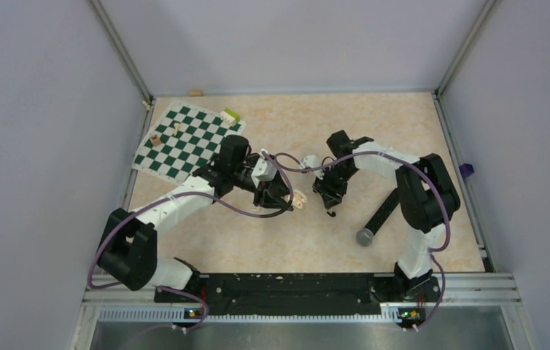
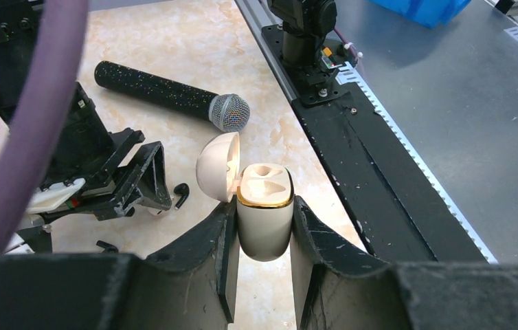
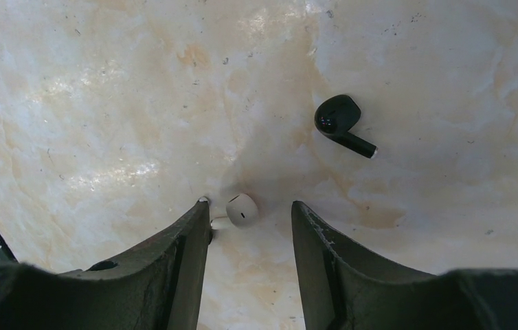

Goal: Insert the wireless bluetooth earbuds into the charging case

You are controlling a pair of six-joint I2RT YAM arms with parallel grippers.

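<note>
In the left wrist view, my left gripper is shut on the cream charging case (image 2: 264, 230). Its rounded lid (image 2: 218, 167) is swung open, and the wells on top look empty. My right gripper points down at the table, its fingers part open. A pale earbud (image 3: 242, 209) lies between its fingers, closer to the left one and apart from the right. A black earbud (image 3: 339, 118) rests on the table beyond the right finger. Another small black piece (image 3: 103, 265) is mostly hidden behind the left finger.
A black microphone (image 2: 163, 96) lies to the right of the right gripper. A green checkered board (image 1: 188, 142) and a small green-and-white block (image 1: 230, 116) occupy the far left. The front middle of the table is clear.
</note>
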